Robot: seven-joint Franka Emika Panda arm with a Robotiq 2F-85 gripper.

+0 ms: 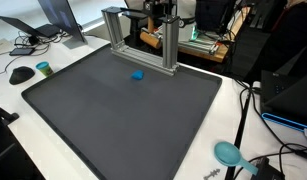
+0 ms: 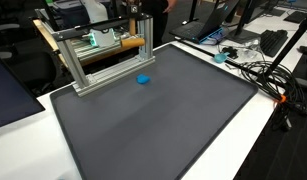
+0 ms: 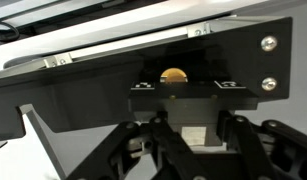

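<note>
In the wrist view my gripper is shut on a grey piece, most of which is hidden by the fingers. Just beyond the fingertips, a round orange end shows against a black beam running across the view. An orange-brown cylinder hangs by the metal frame at the back of the table. From the other side, this cylinder appears close to the frame's upright. Whether it joins the piece in my grip cannot be told.
A blue object lies on the grey mat in front of the frame; the remaining mat is clear. A green cup stands at the left. A teal round item and cables are at the front right.
</note>
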